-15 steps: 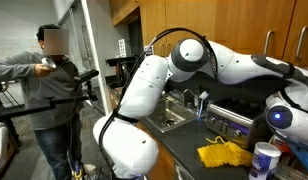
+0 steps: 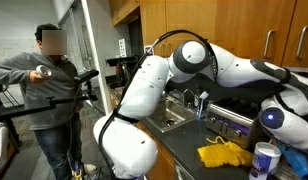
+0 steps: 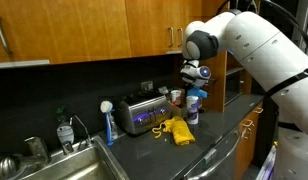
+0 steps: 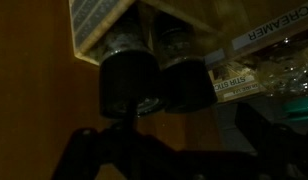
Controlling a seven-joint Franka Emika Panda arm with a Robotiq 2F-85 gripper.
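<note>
In the wrist view my open gripper reaches toward an organizer. Its dark fingers (image 4: 259,130) stand apart along the lower part of the view. Just beyond them are two dark-capped containers, one cap (image 4: 130,80) on the left and another cap (image 4: 188,86) beside it. Whether a finger touches either cap cannot be made out in the dim light. From the second exterior view, the gripper (image 3: 195,84) is at the far end of the counter, above a white canister (image 3: 191,108). Its tips are partly hidden there.
Organizer labels read creamer (image 4: 276,32) and stir sticks (image 4: 234,82). A yellow cloth (image 2: 224,153) lies on the dark counter, near a toaster (image 3: 147,112). The sink (image 3: 59,165) is at the other end. A person (image 2: 52,100) stands left, away from the arm.
The arm's wrist has shifted very slightly left and down in the first exterior view. The person's hand has lowered. Cloth and canister stay put.
</note>
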